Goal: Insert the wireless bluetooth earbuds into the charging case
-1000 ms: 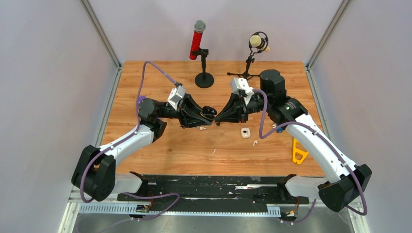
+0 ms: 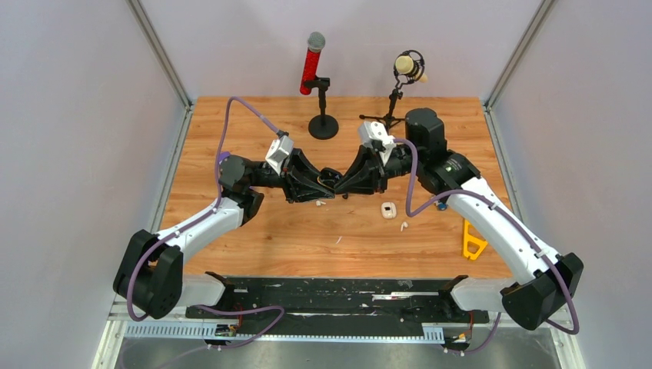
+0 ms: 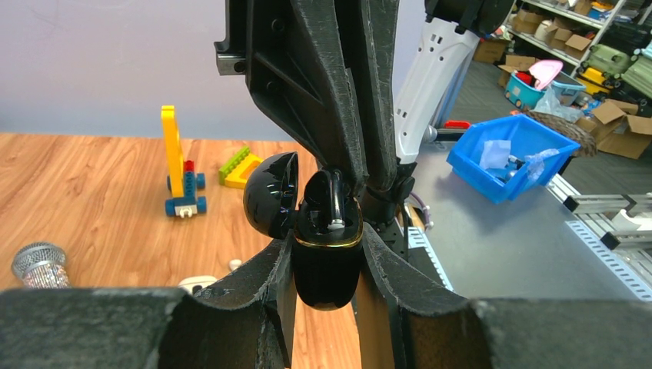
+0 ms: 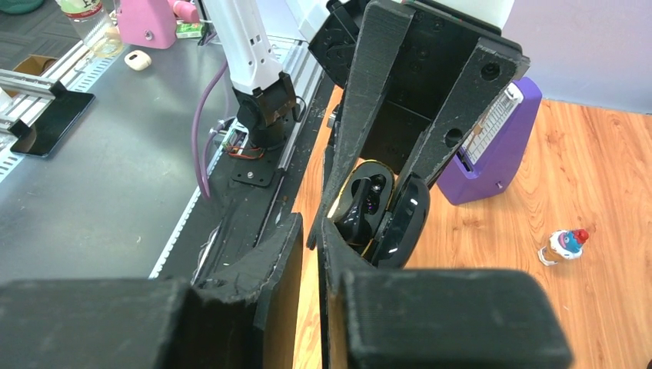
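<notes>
A black charging case (image 3: 328, 265) with a gold line round its rim is clamped upright by my left gripper, its rounded lid (image 3: 269, 201) swung open. A glossy black earbud (image 3: 335, 201) stands in the case, its stem showing. My right gripper is part open, with a narrow gap between its fingers. One of its fingertips (image 4: 332, 238) is close against the earbud (image 4: 355, 219) in the right wrist view; whether they touch, I cannot tell. From above, both grippers meet at the case (image 2: 329, 177). How deep the earbud sits is unclear.
On the table lie a white case (image 2: 389, 210), a white earbud (image 2: 404, 226), another small white piece (image 2: 320, 203) and a small dark piece (image 2: 345, 196). Microphone stands (image 2: 324, 127) are at the back. A yellow triangular piece (image 2: 473, 240) lies right. The front of the table is mostly clear.
My right gripper has shifted slightly left, closer over the case, and its arm has swung a little with it. The left arm and the case look unmoved.
</notes>
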